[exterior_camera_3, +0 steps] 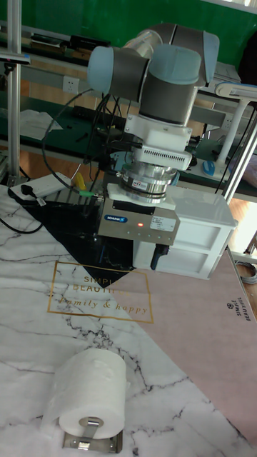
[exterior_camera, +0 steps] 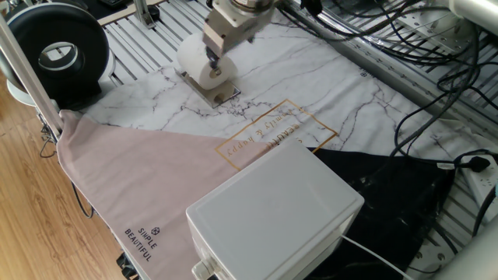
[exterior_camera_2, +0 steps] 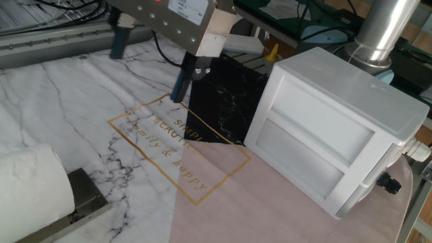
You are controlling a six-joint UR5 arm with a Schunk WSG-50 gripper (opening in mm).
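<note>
My gripper [exterior_camera_2: 146, 77] hangs above the marbled part of the cloth, its two dark fingers [exterior_camera_2: 181, 85] well apart and nothing between them. In exterior view 1 one fingertip overlaps the white paper roll [exterior_camera: 194, 61], but exterior view 2 shows the roll [exterior_camera_2: 30, 192] well away from the fingers. The roll lies on its side on a metal holder [exterior_camera: 222, 95]. A white box with two drawer-like front panels [exterior_camera_2: 317, 135] stands on the cloth beyond the gripper. In exterior view 3 the gripper body partly covers that box [exterior_camera_3: 201, 221].
The pink, white and black cloth [exterior_camera: 132, 167] covers the table, with clear room between roll and box. Black cables [exterior_camera: 436, 117] run along the far edge in exterior view 1. A black ring-shaped object [exterior_camera: 85, 66] stands at the left.
</note>
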